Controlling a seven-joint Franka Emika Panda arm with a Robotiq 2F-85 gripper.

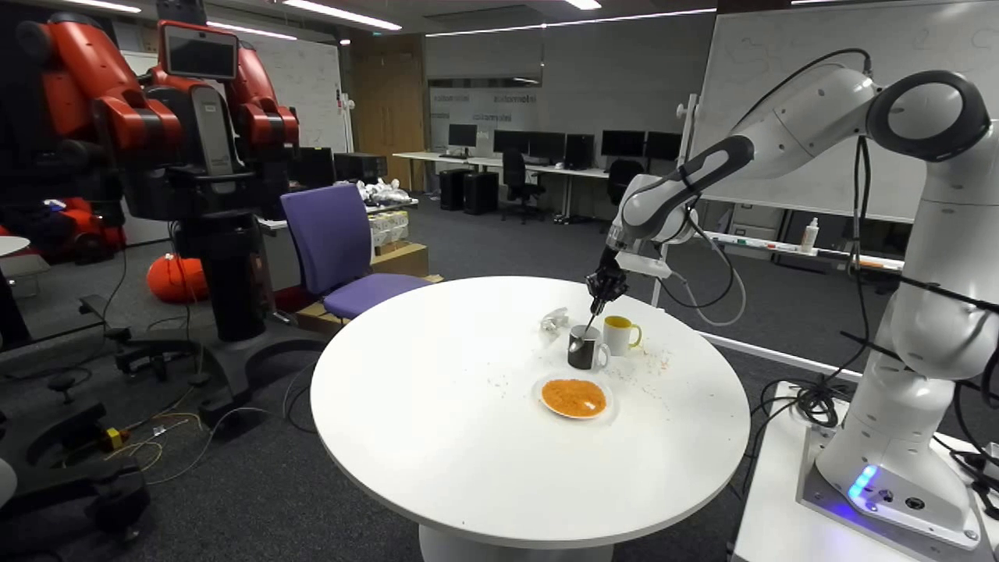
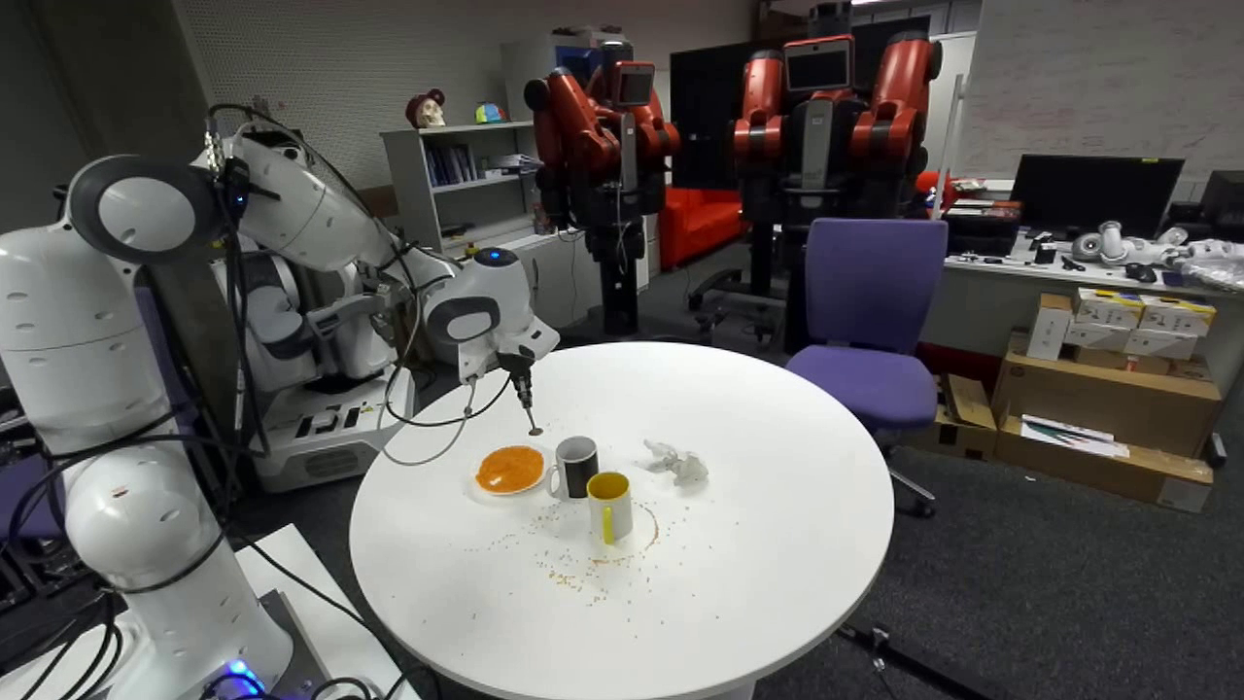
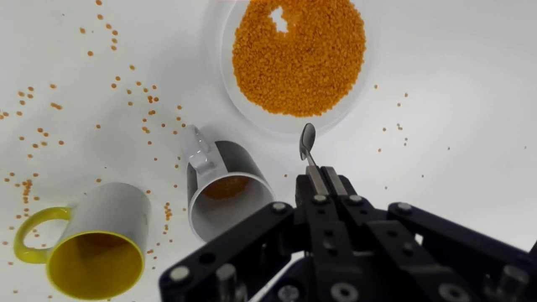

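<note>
My gripper is shut on the thin handle of a metal spoon point(image 3: 308, 138). The spoon hangs above the table, its bowl near the plate's edge in the wrist view; no grains show on it. A white plate point(image 3: 229, 80) holds a bed of orange grains point(image 3: 297, 65) with one bare patch. Beside the plate stands a black-and-white mug point(image 3: 239, 158), with orange grains at its bottom. Farther left in that view is a white mug point(image 3: 113, 201) with a yellow inside and handle. In exterior view 1 the spoon overlaps the dark mug point(image 1: 580, 354).
Loose grains point(image 2: 583, 577) lie scattered over the table around the mugs. A crumpled clear plastic piece point(image 2: 682, 465) rests near the mugs. The rest of the round white table point(image 1: 449, 449) is largely clear.
</note>
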